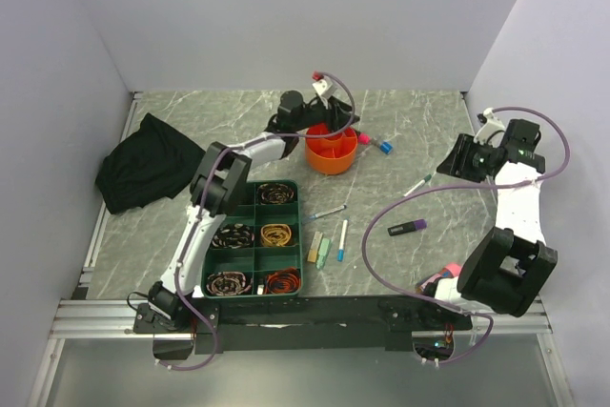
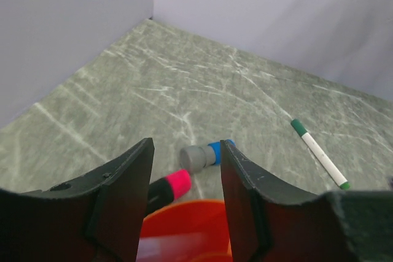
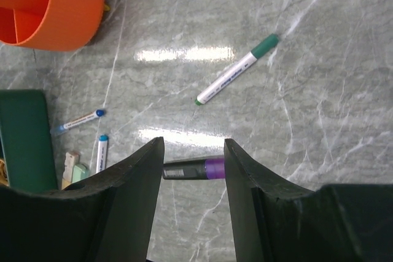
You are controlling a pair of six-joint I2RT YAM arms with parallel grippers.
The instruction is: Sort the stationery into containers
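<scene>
My left gripper point(image 1: 341, 116) is open above the orange cup point(image 1: 329, 161); in the left wrist view a black and pink marker point(image 2: 175, 186) lies beyond its fingers, near the cup's rim, with a grey and blue piece point(image 2: 198, 157) behind. My right gripper point(image 1: 460, 161) hangs open at the table's right side. Below it in the right wrist view are a green and white marker point(image 3: 228, 75) and a black and purple marker point(image 3: 187, 169). Slim blue-capped pens point(image 1: 342, 240) and pale green and tan pieces point(image 1: 323, 250) lie beside the green tray.
The green compartment tray point(image 1: 254, 254) with coiled items stands at front left. A black cloth point(image 1: 147, 164) covers the left side. Bare table lies at back right. A pink object point(image 1: 452, 272) sits at the front right.
</scene>
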